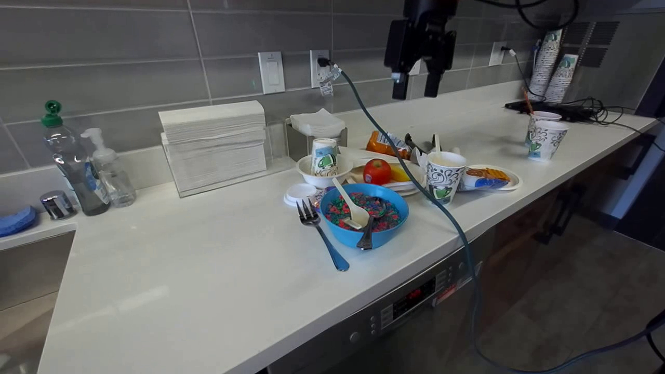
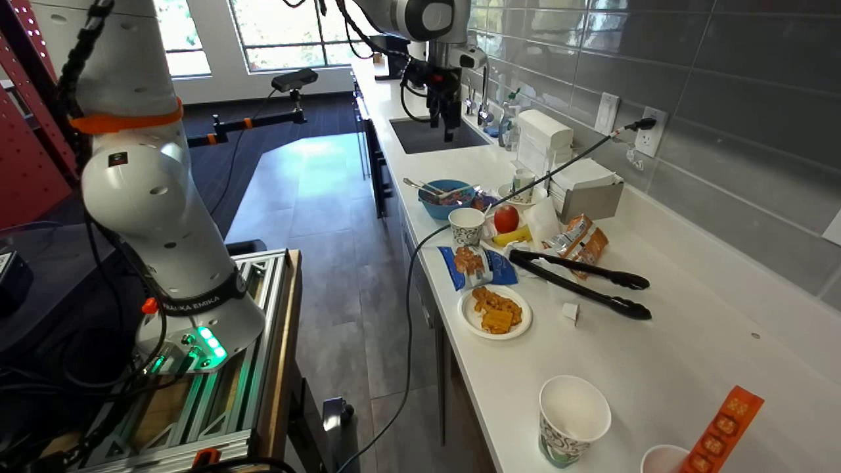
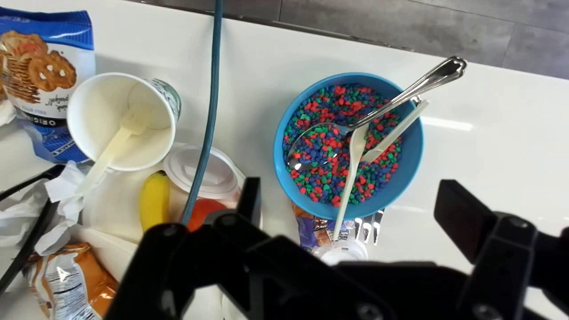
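My gripper (image 1: 415,92) hangs open high above the counter, clear of everything, with nothing between its fingers. Seen from the wrist, a blue bowl (image 3: 416,154) of red, green and blue bits lies below the gap between the fingers. A metal spoon (image 3: 429,80) and two pale plastic utensils rest in the bowl, their handles crossing the rim. Beside the bowl a metal fork (image 1: 324,238) lies flat on the counter. A paper cup (image 3: 101,117) with a pale plastic utensil in it stands near the bowl. The red apple (image 1: 377,171) and a yellow banana (image 3: 154,200) sit close by.
A cable (image 1: 430,193) runs from the wall outlet across the counter and over its front edge. Black tongs (image 2: 583,284), a snack bag (image 2: 477,268) and a plate (image 2: 518,327) of food crowd one side. Toward the sink (image 2: 410,146) the counter holds soap bottles and a stack of paper towels.
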